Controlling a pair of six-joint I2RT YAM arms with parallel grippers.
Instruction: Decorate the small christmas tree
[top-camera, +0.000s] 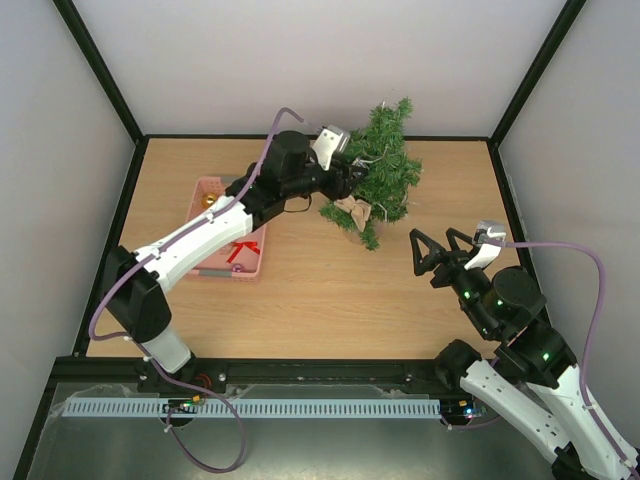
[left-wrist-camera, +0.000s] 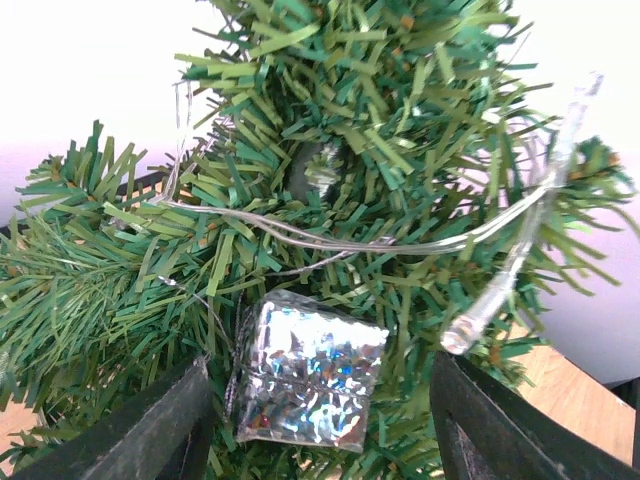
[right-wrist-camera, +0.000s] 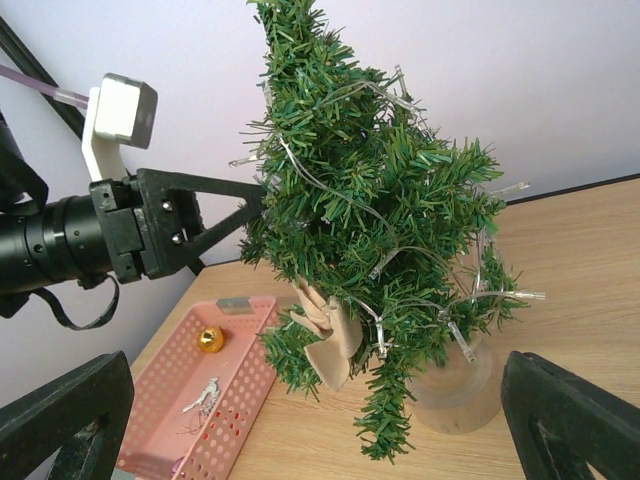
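Observation:
The small green tree (top-camera: 388, 170) stands at the back of the table, with clear light wires and a tan bow (right-wrist-camera: 328, 335) on it. In the left wrist view a shiny silver box-shaped ornament (left-wrist-camera: 312, 370) rests among the branches. Narrow gaps separate it from the fingers (left-wrist-camera: 165, 425) of my left gripper, which is open around it at the tree's left side. Well off to the right and nearer the front, my right gripper (top-camera: 432, 258) is open and empty, facing the tree.
A pink basket (top-camera: 220, 275) on the left, partly under my left arm, holds a gold ball (right-wrist-camera: 210, 339), a red ribbon (top-camera: 243, 249) and a whitish ornament (right-wrist-camera: 204, 396). Bare table (top-camera: 330, 310) lies in front of the tree.

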